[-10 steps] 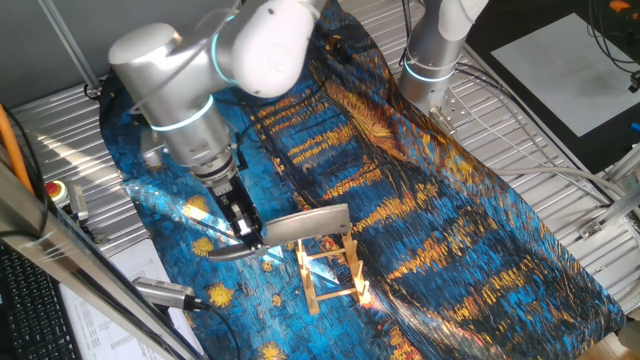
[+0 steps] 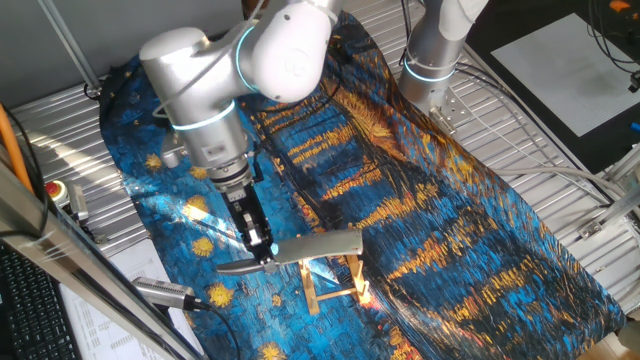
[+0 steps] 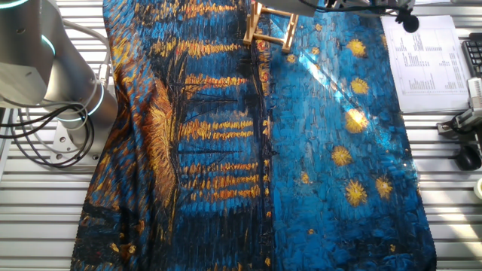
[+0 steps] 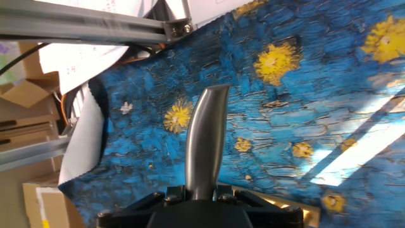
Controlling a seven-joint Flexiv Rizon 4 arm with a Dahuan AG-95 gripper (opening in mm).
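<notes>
A metal knife is in my gripper (image 2: 268, 260), which is shut on it near where handle and blade meet. Its broad blade (image 2: 322, 246) points right, and its handle (image 2: 238, 267) reaches left of the fingers. Below the blade is a small wooden rack (image 2: 312, 290) with thin bars; the blade covers its upper end, and whether the two touch I cannot tell. In the wrist view the metal handle (image 4: 206, 136) rises between the fingers, the blade being out of sight. Exterior view 2 has the rack (image 3: 273, 36) at its top edge.
A blue and orange painted cloth (image 2: 420, 240) covers the table, wrinkled on the right and mostly bare. The metal base of my own arm (image 2: 430, 70) stands at the back. Left of the cloth are a metal post (image 2: 90, 260), a small cabled device (image 2: 163, 292) and a keyboard (image 2: 30, 310).
My arm has shifted right and down in exterior view 1, carrying the knife along. The blade now overlaps the rack's upper end more than before. The rack has not moved.
</notes>
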